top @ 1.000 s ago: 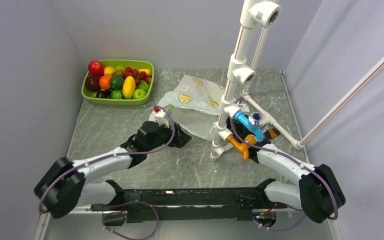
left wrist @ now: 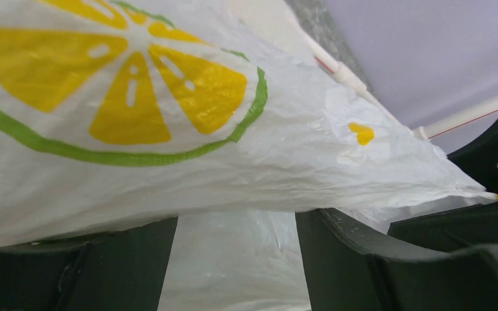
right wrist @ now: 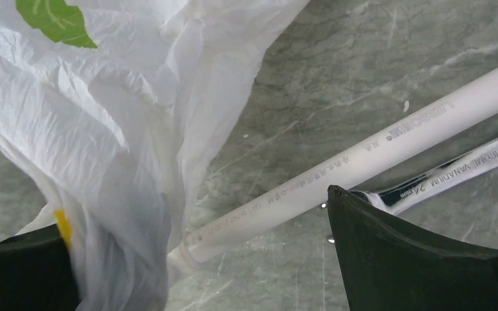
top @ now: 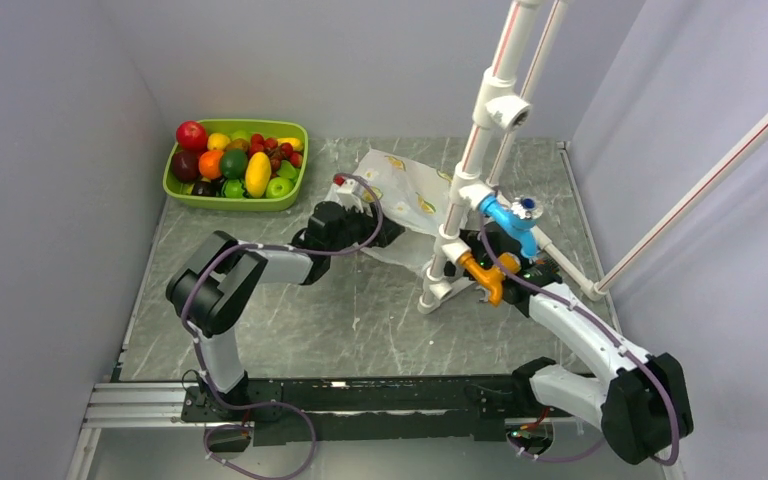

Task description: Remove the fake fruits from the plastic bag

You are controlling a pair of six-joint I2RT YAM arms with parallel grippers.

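Note:
The white plastic bag (top: 400, 190), printed with lemon slices, lies limp between my arms. My left gripper (top: 390, 233) is at its near left part. In the left wrist view, the left fingers (left wrist: 139, 259) stand apart beneath the bag's upper layer (left wrist: 285, 149), with white film behind the gap. My right gripper (top: 465, 255) is mostly hidden by white pipe from above. The right wrist view shows its fingers (right wrist: 389, 249) wide open, with bunched bag film (right wrist: 117, 175) against the left finger. No fruit shows inside the bag.
A green basket (top: 290, 198) full of fake fruits (top: 258, 174) stands at the back left. A white pipe frame (top: 470, 150) with blue and orange fittings rises by my right arm. A wrench (right wrist: 454, 172) lies beside a pipe. The front left of the table is clear.
My left arm has swung right and away from the front edge, bringing its gripper to the bag. The bag has shifted and creased. The pipe frame has swayed; the right arm has moved slightly.

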